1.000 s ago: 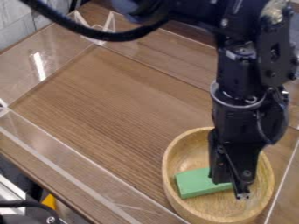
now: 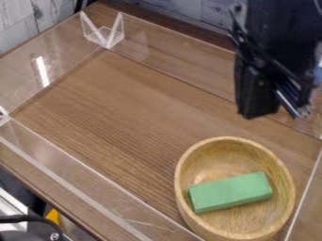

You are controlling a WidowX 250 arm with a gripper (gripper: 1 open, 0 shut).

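Observation:
My gripper point(image 2: 258, 94) fills the upper right, high above and behind a round wooden bowl point(image 2: 201, 214); it is shut, with nothing visible between its fingers, though their tips are hard to make out. A green rectangular block point(image 2: 231, 192) lies flat inside the bowl, fully in view and apart from the gripper.
The wooden table point(image 2: 107, 122) is mostly clear to the left and centre. A small clear wire-like stand point(image 2: 104, 30) sits at the back left. Transparent edging runs along the left and front, with dark cabling at the bottom left.
My gripper has risen up out of the bowl and away from the green block, which now shows whole. The block still lies in the bowl.

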